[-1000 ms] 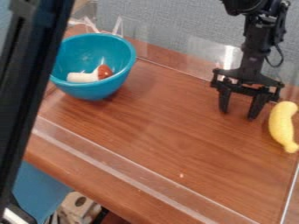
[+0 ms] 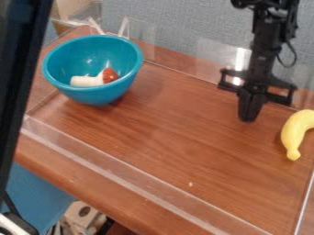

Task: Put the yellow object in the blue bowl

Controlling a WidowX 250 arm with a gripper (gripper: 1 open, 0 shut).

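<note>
The yellow banana (image 2: 296, 135) lies on the wooden table at the right edge of the camera view, partly cut off by the frame. Just left of it, my black gripper (image 2: 249, 117) points down with its fingers together and nothing between them. A strip of bare wood separates the fingertips from the banana. At the upper left stands the blue bowl (image 2: 64, 86), holding a white piece (image 2: 87, 81) and a reddish-brown round thing (image 2: 109, 75).
Clear wooden table (image 2: 153, 138) stretches between the bowl and the gripper. Transparent strips (image 2: 135, 179) border the table along the front and back. A dark post (image 2: 18, 73) blocks the far left of the view.
The gripper's fingers were apart a second ago and have come together. They missed the yellow banana, closing on empty space just to the left of it. The banana has shifted slightly toward the front left. The bowl has stayed in place, while the dark post has moved left.
</note>
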